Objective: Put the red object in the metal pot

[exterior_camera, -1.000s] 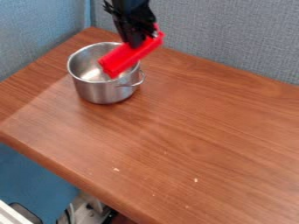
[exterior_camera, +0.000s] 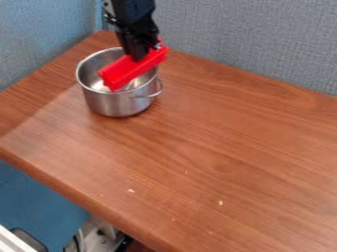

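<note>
A bright red, bar-shaped object is tilted across the opening of the metal pot, its lower left end over the pot's interior and its upper right end over the rim. My black gripper comes down from the top of the camera view, shut on the upper part of the red object. The fingertips are partly hidden against the object. The shiny pot stands upright near the table's far left corner, its wire handle to the right. Whether the object touches the rim or the pot's inside, I cannot tell.
The brown wooden table is bare to the right and in front of the pot. Grey-blue panels rise behind the table and at its left. Some equipment shows below the table's front left edge.
The gripper has shifted left and a little lower, carrying the red object with it. The object now lies at a shallower tilt over the pot. The pot has not moved.
</note>
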